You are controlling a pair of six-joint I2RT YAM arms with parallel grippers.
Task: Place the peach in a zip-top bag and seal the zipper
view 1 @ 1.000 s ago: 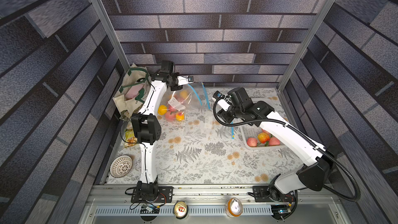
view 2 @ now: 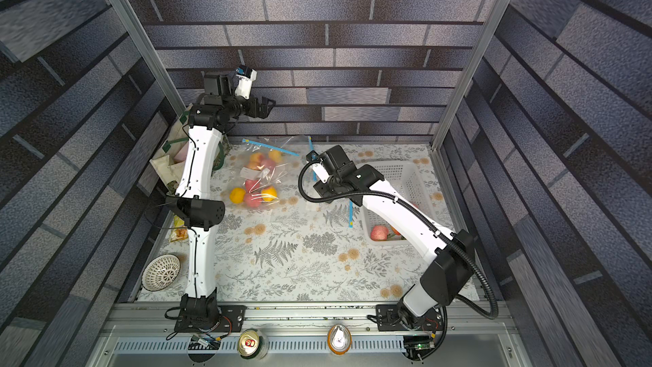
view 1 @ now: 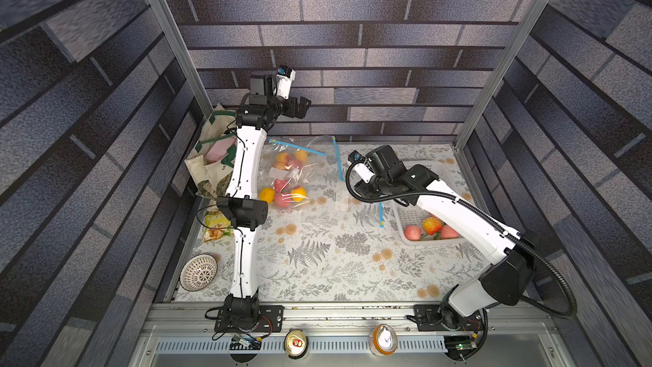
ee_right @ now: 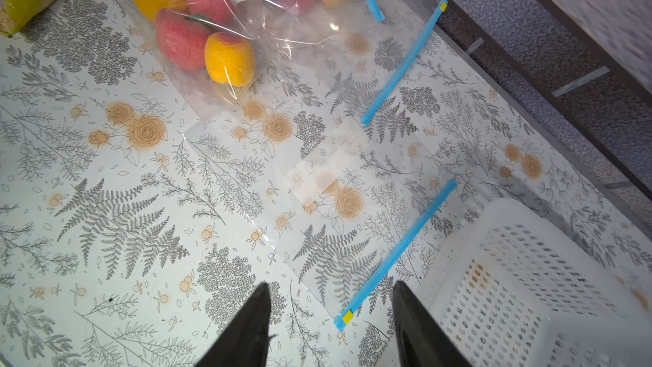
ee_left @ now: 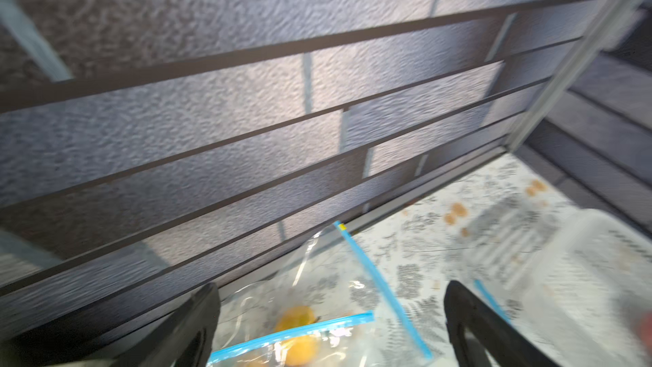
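Observation:
My left gripper [view 1: 303, 106] is raised high at the back left, open and empty; its fingers [ee_left: 193, 322] stand wide apart. Below it, clear bags [view 1: 309, 170] with blue zip strips [ee_right: 400, 64] hold several red and orange-yellow fruits [ee_right: 182, 39]. An empty clear bag [ee_right: 271, 190] lies flat on the table, its blue zip strip [ee_right: 407, 238] beside the white basket [ee_right: 475, 278]. Over that strip hovers my right gripper, its fingers apart with nothing between them. Peach-like fruits [view 1: 432, 224] sit in the basket's front end.
A fabric tote [view 1: 207, 156] and a yellow packet [view 1: 216, 224] lie along the left side, with a round perforated bowl [view 1: 199, 272] in front. Two cans [view 1: 295, 343] stand outside the front rail. The front middle of the table is clear.
My left gripper has risen away from the filled bags toward the back wall. The upper bag's zip strip has swung to a flatter slant. My right arm has shifted only slightly.

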